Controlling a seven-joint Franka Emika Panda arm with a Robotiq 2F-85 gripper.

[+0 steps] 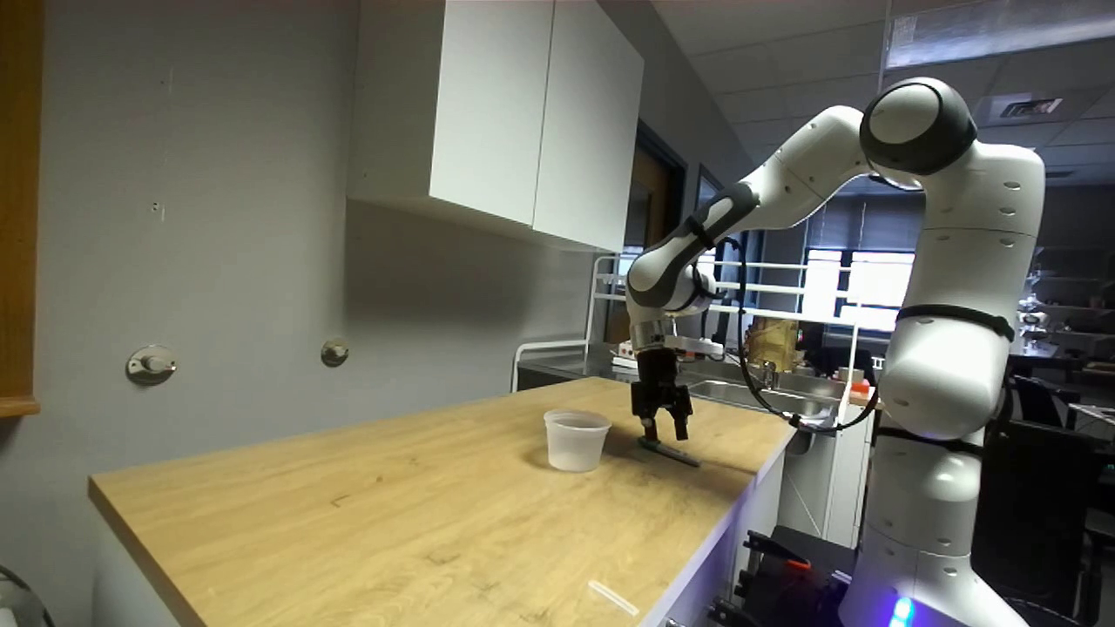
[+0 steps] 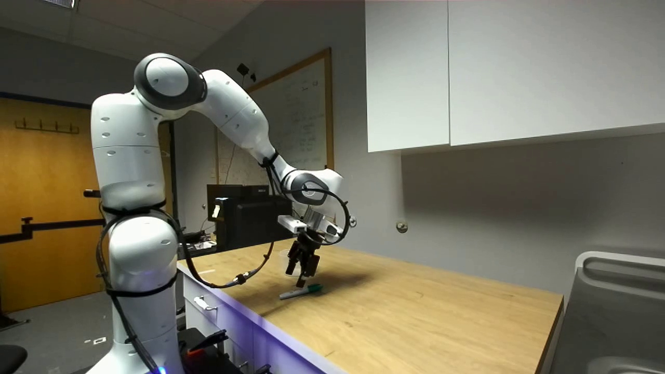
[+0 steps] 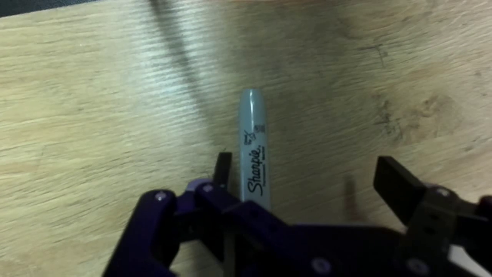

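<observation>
A Sharpie marker [image 3: 252, 138] with a grey barrel lies flat on the wooden counter; its green cap [image 2: 314, 289] shows in exterior view 2 but is hidden under the gripper in the wrist view. Directly above it, my gripper [image 1: 665, 428] points down with its fingers apart. In the wrist view the marker runs beside the left finger [image 3: 223, 167], between the two, while the right finger [image 3: 397, 187] stands well off. Nothing is gripped. A translucent white plastic tub [image 1: 575, 444] stands upright close by, left of the gripper in exterior view 1.
Much of the wooden counter [image 1: 397, 502] is bare. A thin white strip [image 1: 613, 597] lies near its front edge. White cabinets [image 1: 523, 125] hang over the back, and a metal sink [image 1: 763, 397] lies beyond the far end.
</observation>
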